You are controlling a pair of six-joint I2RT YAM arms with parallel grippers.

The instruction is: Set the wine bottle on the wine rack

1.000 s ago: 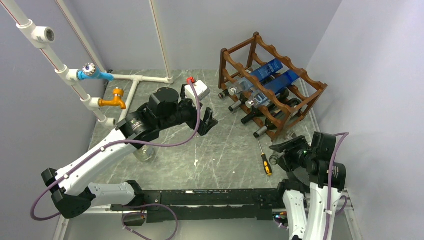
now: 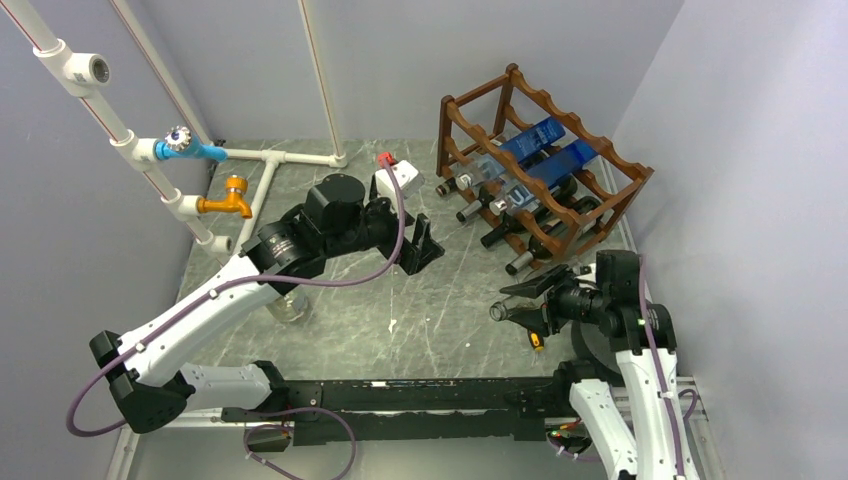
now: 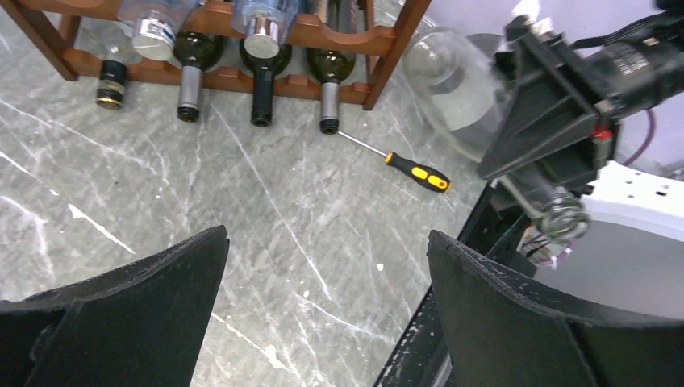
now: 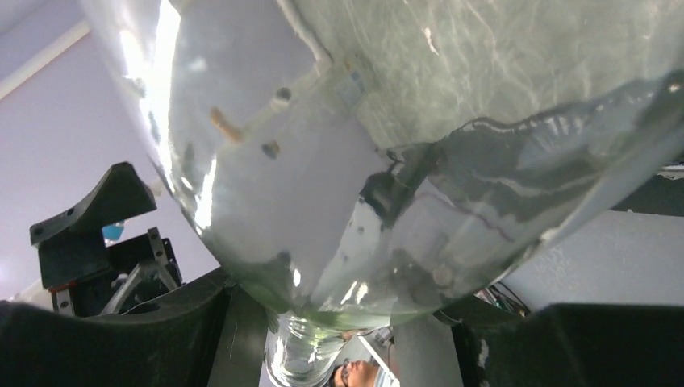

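A clear glass bottle (image 4: 403, 201) fills the right wrist view, its neck between the fingers of my right gripper (image 2: 540, 305); in the top view it is mostly hidden by that gripper. The left wrist view shows it (image 3: 452, 89) tilted, neck toward the front. My left gripper (image 2: 420, 255) hangs open and empty over the middle of the counter (image 3: 282, 242). The wooden wine rack (image 2: 620, 162) stands at the back right, holding several bottles with necks pointing toward the front.
A screwdriver (image 3: 415, 171) lies on the counter before the rack. White pipes with a blue tap (image 2: 180, 148) and an orange tap (image 2: 225, 203) line the left side. A glass object (image 2: 288, 308) sits under the left arm. The middle is clear; a wall borders the right.
My right gripper has moved left and up in the top view with the bottle, now covering part of the screwdriver. The left gripper has shifted slightly.
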